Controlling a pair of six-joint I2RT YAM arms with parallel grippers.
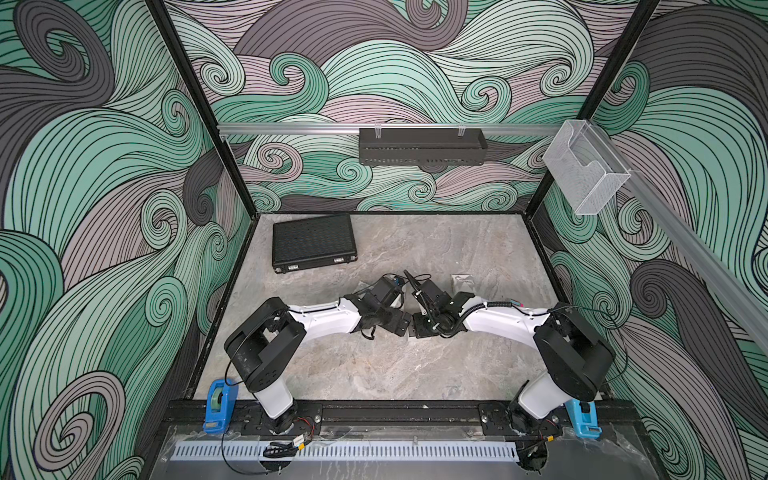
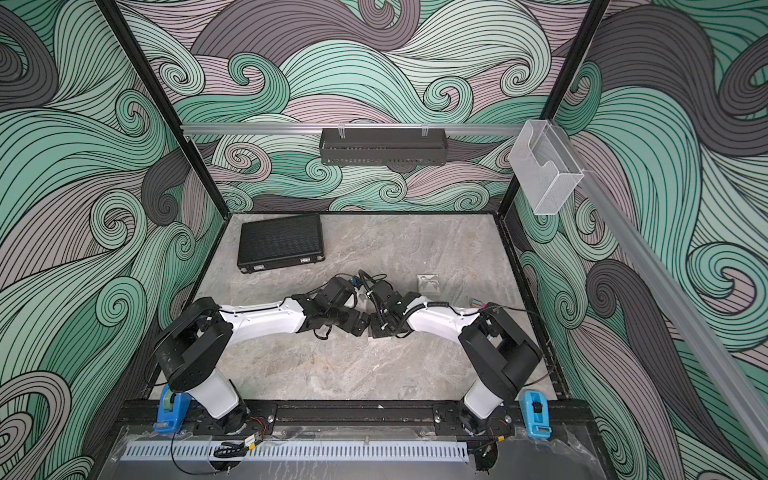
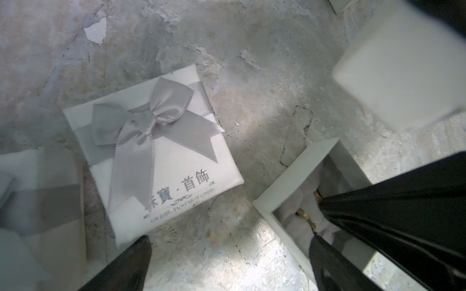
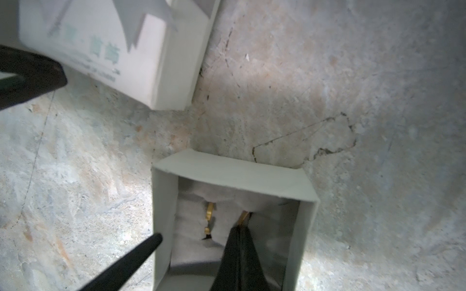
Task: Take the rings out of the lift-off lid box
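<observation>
The opened white box [image 4: 235, 173] holds a grey cushion with two gold rings set in its slots. In the right wrist view, one gold ring [image 4: 209, 212] sits clear on the left side of the cushion. The other gold ring [image 4: 242, 218] shows just beyond the tips of my right gripper, which is shut inside the box with nothing visible between its fingers. My left gripper stands open, its fingers wide apart over bare surface; its right finger [image 3: 335, 264] overlaps the near wall of the box in its own view.
A ribboned white lid or box [image 3: 153, 152] lies left of the opened box, with another ribboned one [image 3: 41, 218] beside it. A black case [image 1: 313, 242] rests at the back left. The table's front area [image 1: 352, 372] is clear.
</observation>
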